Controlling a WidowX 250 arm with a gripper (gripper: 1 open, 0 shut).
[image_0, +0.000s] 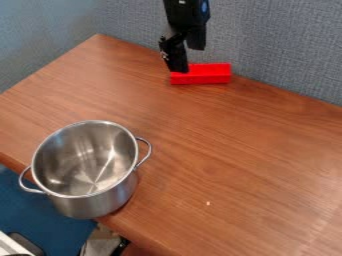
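Note:
My black gripper hangs at the top centre of the camera view, open, just over the left part of a red rectangular block at the back of the wooden table. Whether its fingertips touch the block is hard to tell.
A large steel pot with two handles stands at the near left edge of the table. A grey padded wall runs behind the table. The middle and right of the table are clear.

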